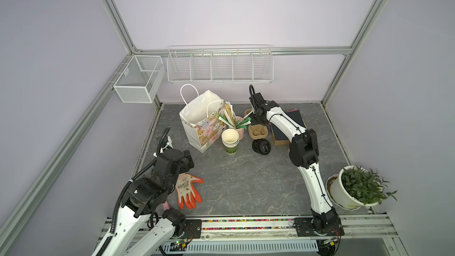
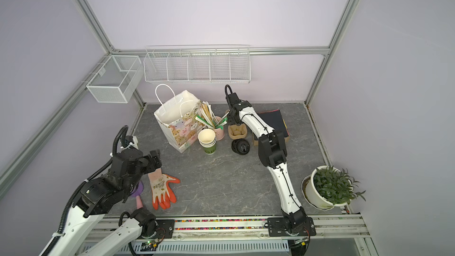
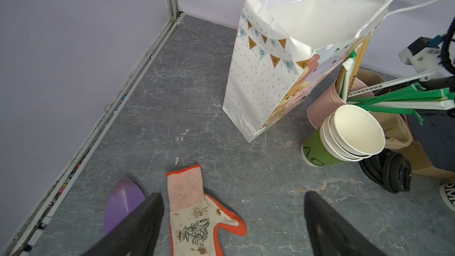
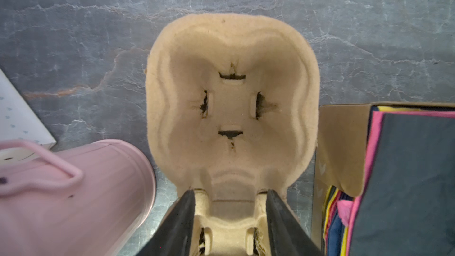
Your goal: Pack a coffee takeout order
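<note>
My right gripper hangs over the brown pulp cup carriers (image 4: 232, 42), fingertips at the near section of the carrier; whether it grips cannot be told. Beside them are a pink bucket (image 4: 66, 199) with straws and stirrers (image 1: 226, 113), and black lids (image 1: 261, 146). A stack of paper cups (image 3: 322, 147) stands in front of the white patterned bag (image 3: 263, 80). My left gripper is open and empty above the table's left side.
An orange glove (image 3: 194, 218) and purple object (image 3: 123, 201) lie at left. A cardboard box (image 4: 338, 137) of dark items sits right of the carriers; a plant (image 1: 357, 185) stands front right. The middle front table is clear.
</note>
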